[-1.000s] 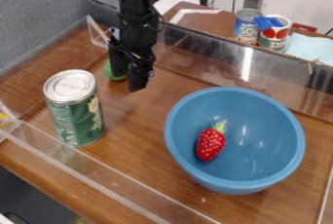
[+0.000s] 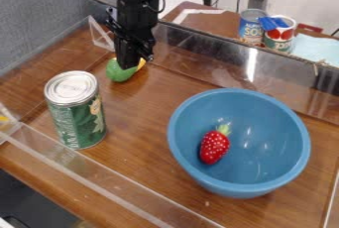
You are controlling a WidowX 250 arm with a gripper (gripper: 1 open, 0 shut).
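My black gripper point(image 2: 133, 54) hangs at the upper left, its fingers at a small green object point(image 2: 122, 70) with some yellow on it, near the back of the wooden surface; whether it grips it is hard to tell. A green can point(image 2: 75, 121) stands upright at the front left. A blue bowl point(image 2: 272, 163) at the right holds a red strawberry point(image 2: 212, 147).
A clear low wall point(image 2: 225, 61) runs along the back, with cans point(image 2: 251, 28) and a pale cloth beyond it. A grey panel is at the left. The middle of the wooden surface is clear.
The gripper has shifted left and up, exposing more of the green object and its yellow part. The bowl and large can are unmoved.
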